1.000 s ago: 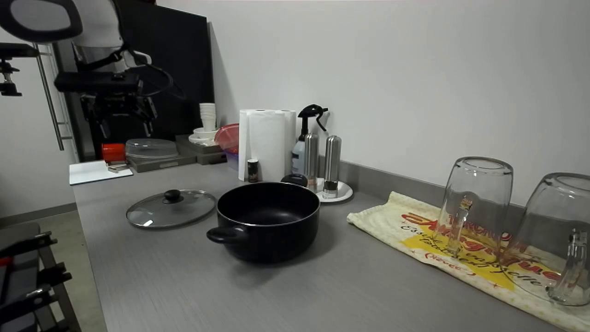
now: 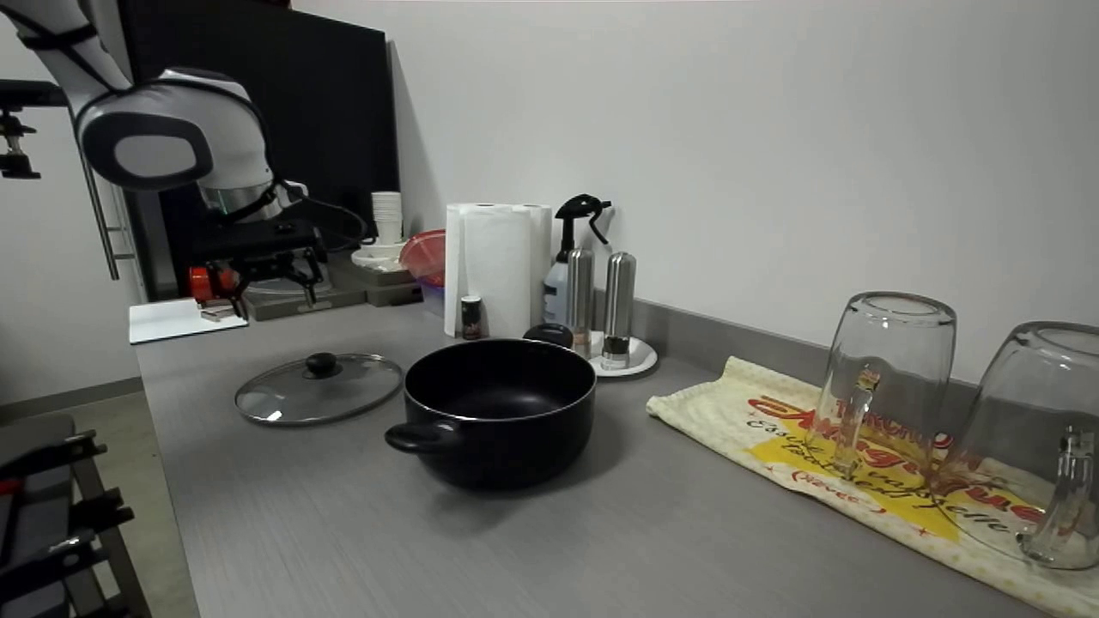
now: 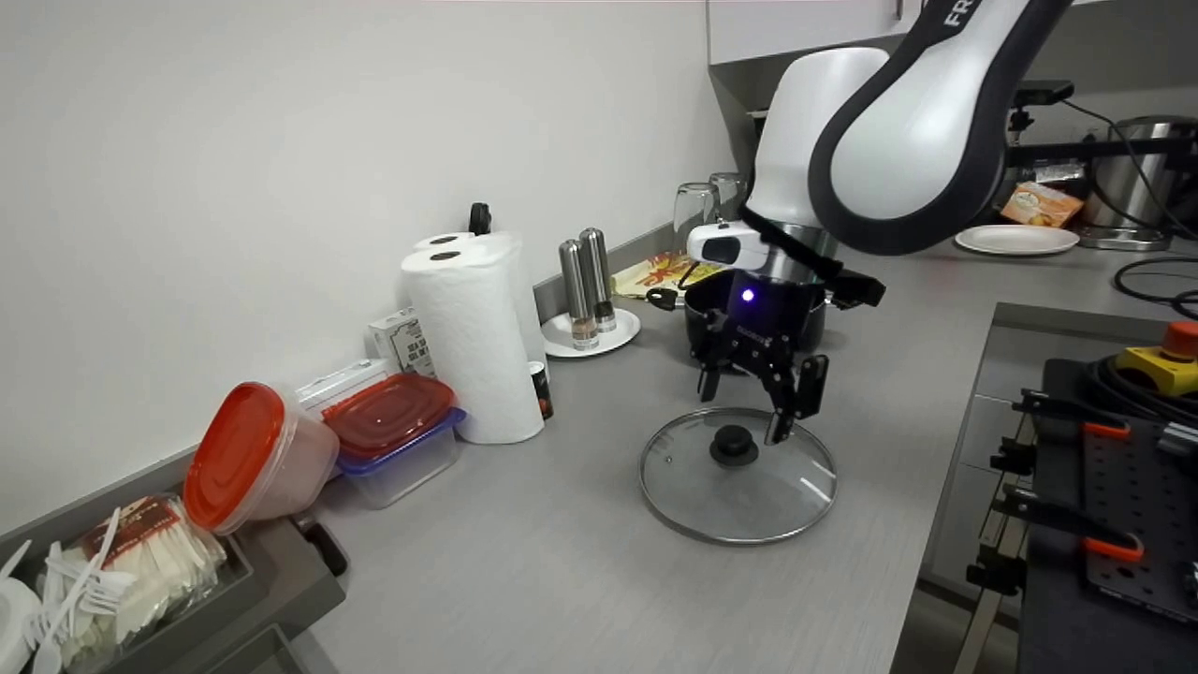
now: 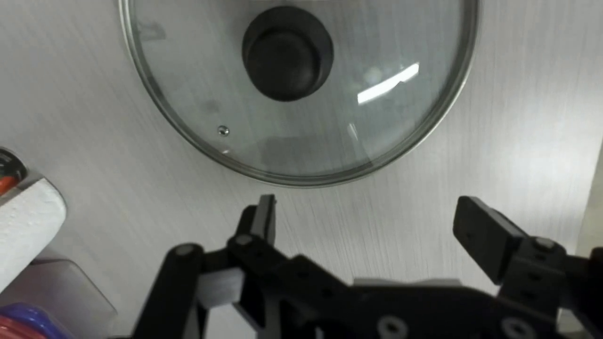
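A round glass lid (image 2: 355,391) with a black knob (image 2: 322,364) lies flat on the grey counter, knob up. My gripper (image 2: 275,300) hangs in the air above the counter, apart from the lid. In the wrist view the gripper stands wide open with bare counter between its fingers; the lid's knob (image 4: 288,53) shows ahead of them, near the top edge. A black two-handled pot (image 2: 500,433) stands uncovered and looks empty. From the other side, the open gripper (image 3: 743,406) appears over the lid (image 3: 719,505), hiding part of the pot (image 3: 709,298).
Paper towel rolls (image 3: 477,348), a white plate with two metal mills (image 2: 640,360) and a spray bottle line the wall. Upturned glass mugs (image 2: 888,381) stand on a patterned cloth (image 2: 742,407). Food containers (image 3: 399,461) sit beside the towels. Counter in front of the pot is clear.
The arm and gripper have come down and moved right in exterior view 1, closer to the lid's height. Lid and pot have stayed in place.
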